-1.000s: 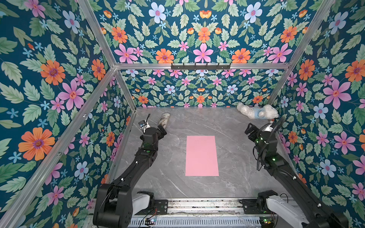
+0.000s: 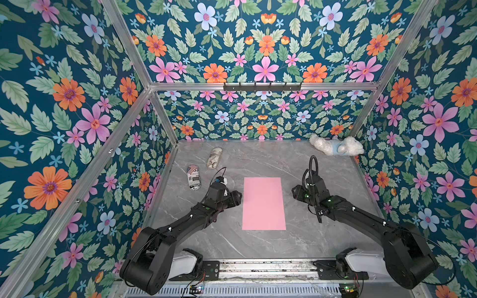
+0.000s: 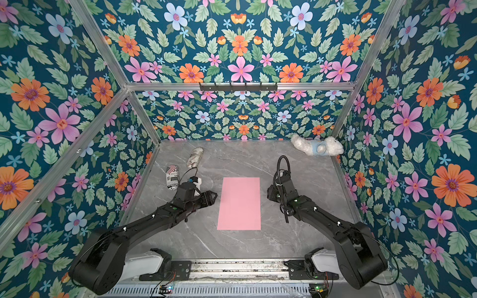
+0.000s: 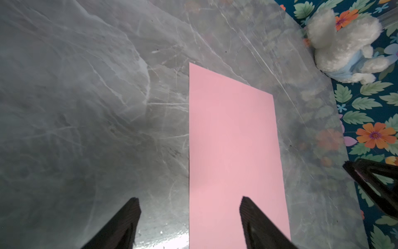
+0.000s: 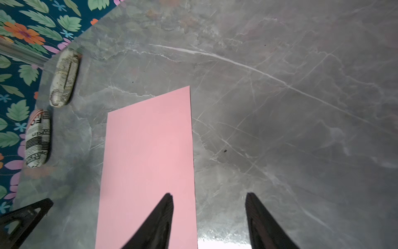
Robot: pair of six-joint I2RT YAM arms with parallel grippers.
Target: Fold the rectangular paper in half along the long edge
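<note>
The pink rectangular paper [image 2: 263, 204] lies flat and unfolded on the grey marbled table, its long sides running front to back. My left gripper [image 2: 240, 197] is just off the paper's left long edge; in the left wrist view that edge runs up between the parted fingers. Opposite it, my right gripper [image 2: 295, 192] is a little to the right of the right long edge. From the right wrist view, its fingers [image 5: 161, 217] stand apart, narrower than the left pair, with only table and paper edge visible beyond the gap. Neither gripper visibly touches the paper.
Two printed shoe-like objects, one [image 2: 193, 177] nearer and another [image 2: 214, 158] farther back, lie behind the left arm. A white plush toy [image 2: 337, 146] rests in the back right corner. The table [image 2: 263, 156] behind the paper and in front of it is bare.
Both arms have swung inward and forward from the table's sides to the paper's two long edges. The left gripper no longer covers the nearer shoe-like object. The paper has not moved.
</note>
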